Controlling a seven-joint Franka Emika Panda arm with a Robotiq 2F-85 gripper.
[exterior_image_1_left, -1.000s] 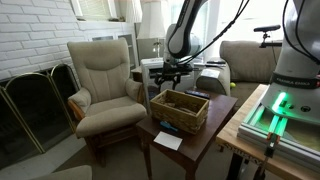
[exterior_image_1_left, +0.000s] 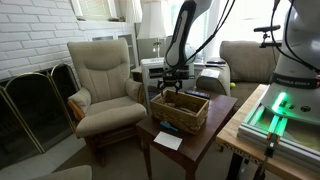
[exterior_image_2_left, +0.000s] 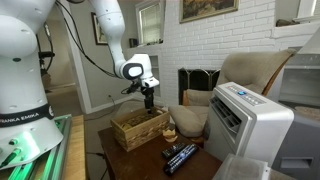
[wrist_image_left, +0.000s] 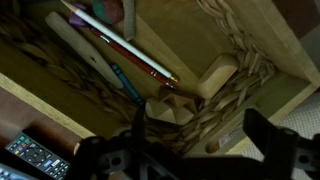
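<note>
A woven basket (exterior_image_1_left: 172, 117) with a wooden rim stands on the dark table. My gripper points down over it, its two dark fingers wide apart and nothing gripped. Between and ahead of the fingers, a faceted wooden block (wrist_image_left: 172, 106) lies in the basket, with a smooth pale wooden block (wrist_image_left: 217, 75) beside it. Also inside are a white pencil (wrist_image_left: 130, 42), a dark red pencil (wrist_image_left: 138, 56), a blue crayon (wrist_image_left: 128, 86) and a flat wooden stick (wrist_image_left: 84, 48). From the second exterior view, the basket's front wall (exterior_image_2_left: 143, 135) hides these contents.
Outside the basket lie a remote (wrist_image_left: 36, 156) and a dark object (exterior_image_2_left: 180, 158) on the table. A white sheet (exterior_image_1_left: 168, 140) rests near the table's edge. A white appliance (exterior_image_2_left: 245, 120) and an armchair (exterior_image_1_left: 103, 80) stand around it.
My gripper has come down closer to the basket and shifted slightly right in exterior view 1. The basket has stayed in place.
</note>
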